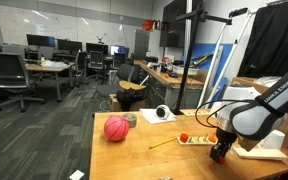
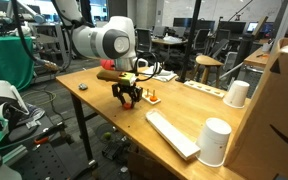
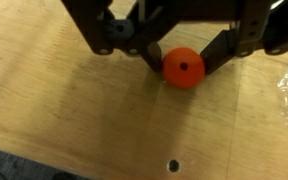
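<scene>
In the wrist view an orange-red round peg (image 3: 183,68) with a dark spot at its centre sits between the two dark fingers. My gripper is shut on it, low over the wooden table. In exterior view 2 the red peg (image 2: 127,105) shows beneath the gripper (image 2: 127,100), near the table's front edge. Exterior view 1 has the gripper (image 1: 219,155) at the table's right side, in front of a light wooden rack (image 1: 194,141) that bears several red and orange pegs.
A red ball (image 1: 116,128), a thin yellow stick (image 1: 164,143) and white headphones (image 1: 163,112) lie left of the arm. A long white block (image 2: 172,134) and white cups (image 2: 214,141) stand across the table. Between them the table (image 2: 179,100) is mostly bare.
</scene>
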